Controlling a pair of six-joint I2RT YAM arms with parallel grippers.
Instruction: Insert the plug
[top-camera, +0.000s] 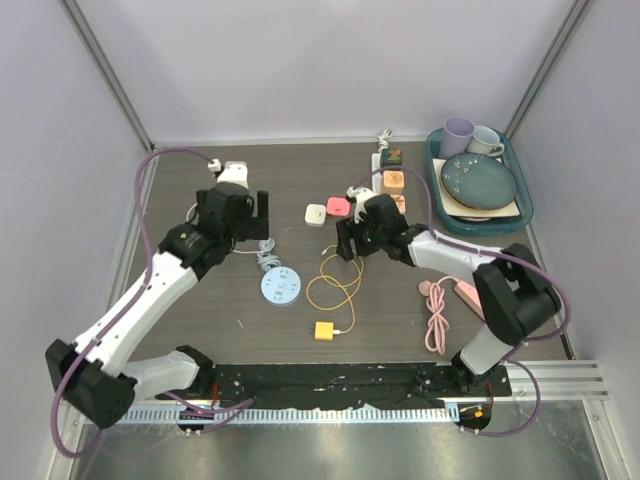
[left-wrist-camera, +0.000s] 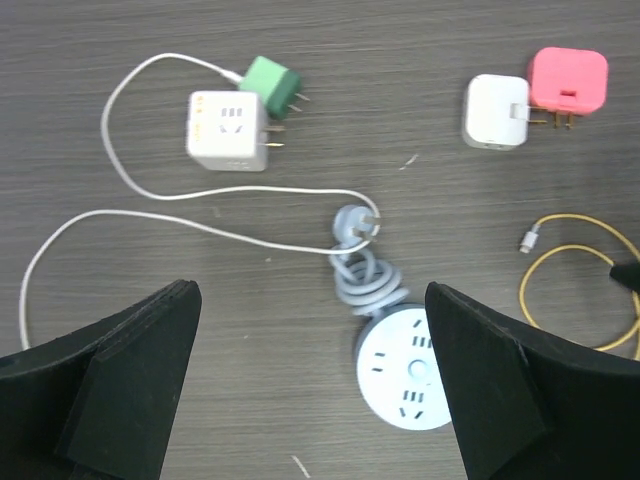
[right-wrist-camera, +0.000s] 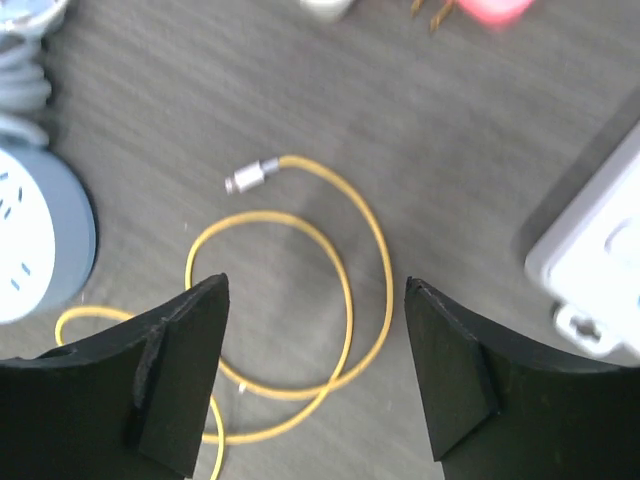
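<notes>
My left gripper is raised over the left of the table, its fingers wide open and empty. Ahead of it in the left wrist view lie a white cube plug (left-wrist-camera: 228, 130), a green plug (left-wrist-camera: 270, 85) with a white cable, a white plug (left-wrist-camera: 496, 112) and a pink plug (left-wrist-camera: 567, 80). Over the middle, my right gripper has its fingers apart, nothing between them. Below it on the table is a yellow cable (right-wrist-camera: 340, 262) with a silver connector tip (right-wrist-camera: 250, 176). A white power strip (right-wrist-camera: 600, 250) lies to its right, carrying several plugs in the top view.
A round white-and-blue socket (top-camera: 281, 286) with a coiled grey cord lies mid-table. The yellow cable ends in a yellow block (top-camera: 324, 330). At right are a pink cord (top-camera: 437, 320) and a teal tray (top-camera: 520, 222) with cups and a plate.
</notes>
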